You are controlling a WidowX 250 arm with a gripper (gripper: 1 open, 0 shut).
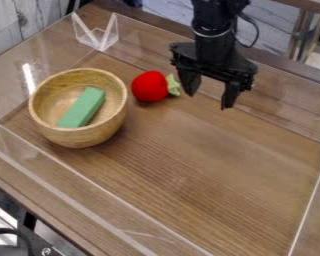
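Observation:
My dark gripper hangs over the upper middle of the wooden table, to the right of a red round object with a small green part. Its fingers are open. A wooden bowl on the left holds a green block.
A clear wire or plastic piece lies at the back left. Dark cables or parts show at the bottom left corner. The middle and right of the table are bare.

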